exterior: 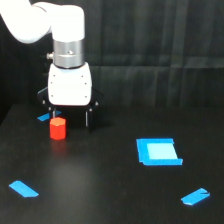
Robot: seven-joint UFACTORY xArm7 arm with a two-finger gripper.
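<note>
A small red-orange block [58,128] sits on the dark table at the left in the camera view. Just above and to the right of it, the white arm comes down with my gripper [70,117]. Its dark fingers stand apart, the right finger [87,117] showing clear of the block. The left finger is hard to make out behind the block's top. Whether it touches the block I cannot tell. Nothing shows clasped in the gap.
At the right lies a white square [161,151] with a blue taped border [156,142]. Blue tape strips mark the front left [23,189] and front right [195,197]. A dark curtain [150,55] hangs behind. The table's middle is clear.
</note>
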